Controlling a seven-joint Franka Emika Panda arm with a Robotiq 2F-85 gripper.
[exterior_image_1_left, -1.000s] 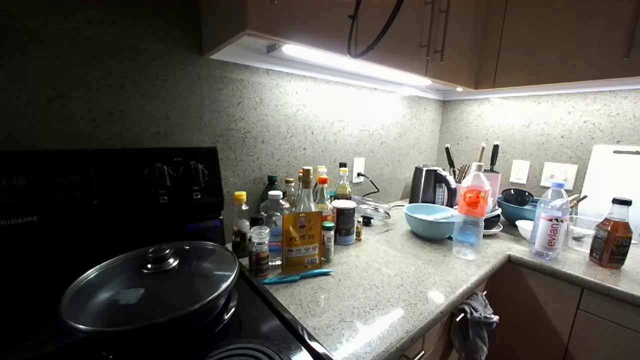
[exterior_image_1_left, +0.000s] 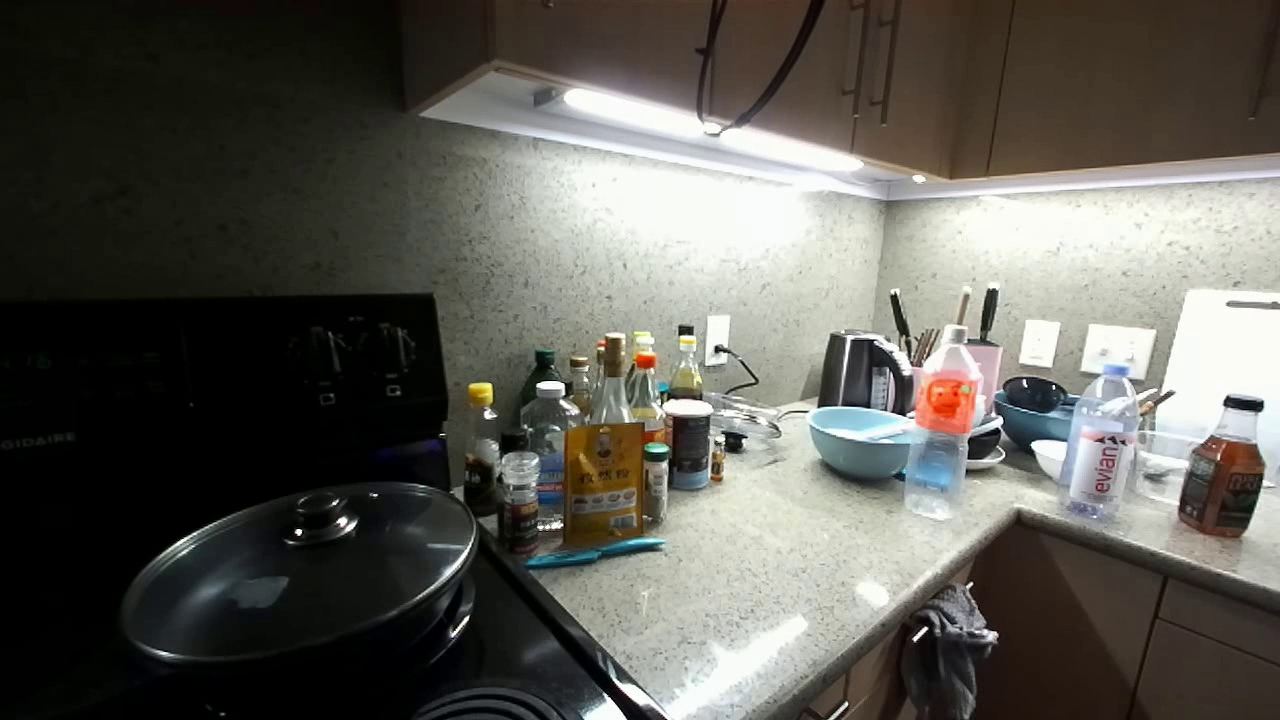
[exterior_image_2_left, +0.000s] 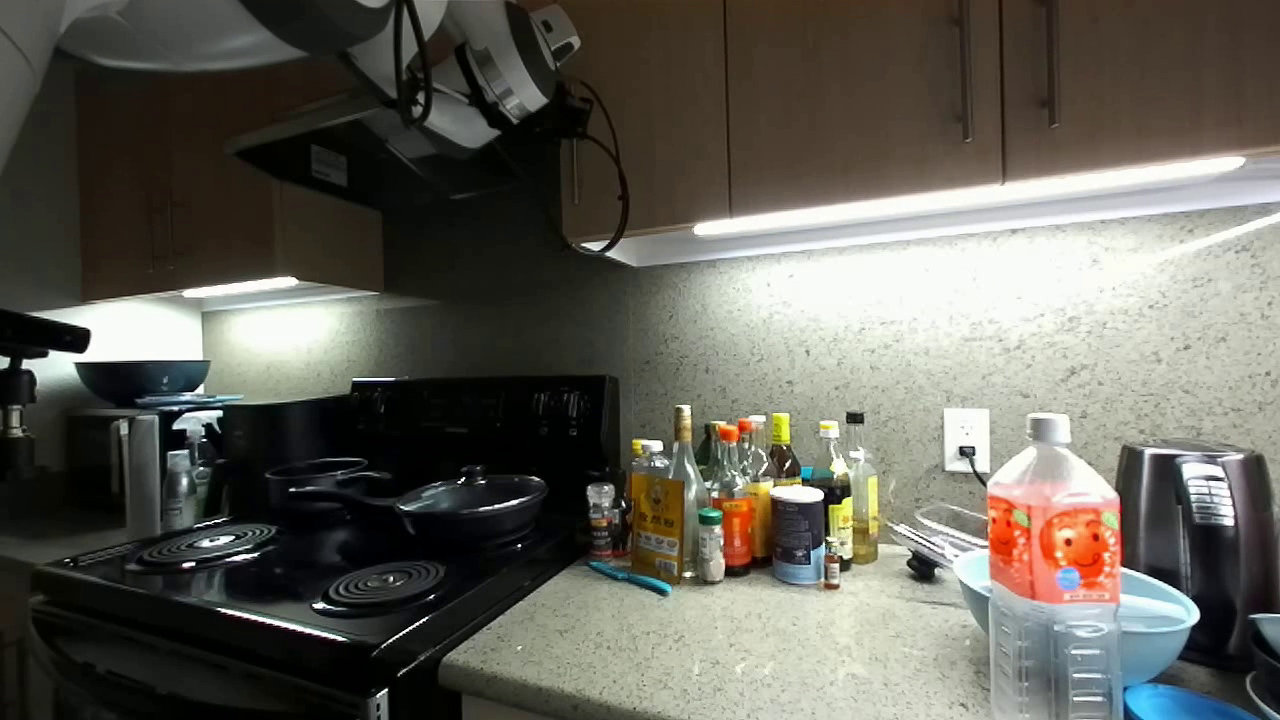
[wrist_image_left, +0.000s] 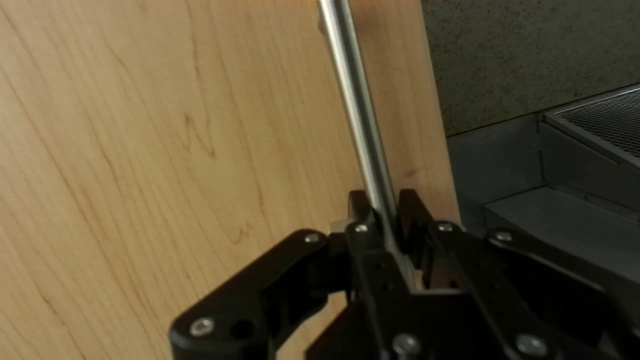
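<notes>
In the wrist view, a slim metal bar handle (wrist_image_left: 358, 102) runs along a light wooden cabinet door (wrist_image_left: 150, 150), close to the door's edge. My gripper is shut around the lower part of this handle, one black finger on each side of it. In exterior view 2 the arm (exterior_image_2_left: 492, 66) reaches up to the upper cabinets above the stove; its fingers are hidden there. Exterior view 1 shows only a dark cable loop (exterior_image_1_left: 768, 90) of the arm, hanging in front of the upper cabinets.
A range hood (exterior_image_2_left: 348, 150) sits behind and below the arm, above the stove with its lidded pan (exterior_image_2_left: 474, 504). Several bottles and jars crowd the counter's back. A tall bottle with a red label (exterior_image_2_left: 1053, 564) stands near a blue bowl (exterior_image_1_left: 858, 442). Open counter (exterior_image_1_left: 720, 600) lies in front.
The cable loop hanging from the arm has shifted slightly right and lower in exterior view 1. Stove and counter items look the same.
</notes>
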